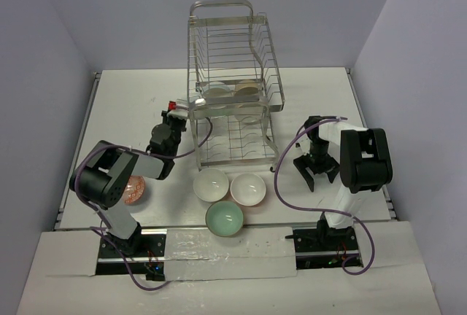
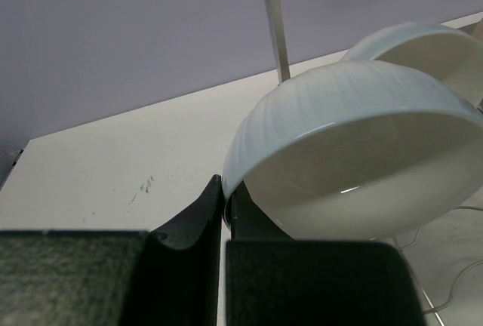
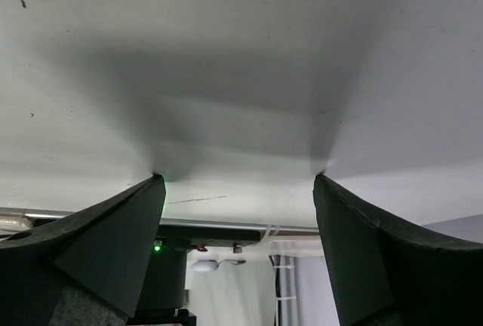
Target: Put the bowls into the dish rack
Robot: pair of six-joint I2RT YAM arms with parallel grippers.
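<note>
My left gripper (image 1: pixel 176 113) is shut on the rim of a white bowl (image 2: pixel 355 160), held tilted on its side at the left of the dish rack (image 1: pixel 233 147). Another white bowl (image 2: pixel 411 43) is behind it. Bowls (image 1: pixel 217 89) sit inside the rack. In front of the rack stand two white bowls (image 1: pixel 211 184) (image 1: pixel 248 189), a green bowl (image 1: pixel 224 218), and, at left, an orange-patterned bowl (image 1: pixel 133 191) partly under the left arm. My right gripper (image 1: pixel 315 173) is open over bare table, right of the rack.
The white table (image 1: pixel 124 89) is clear at the back left and back right. Grey walls stand around it. A purple cable loops over each arm.
</note>
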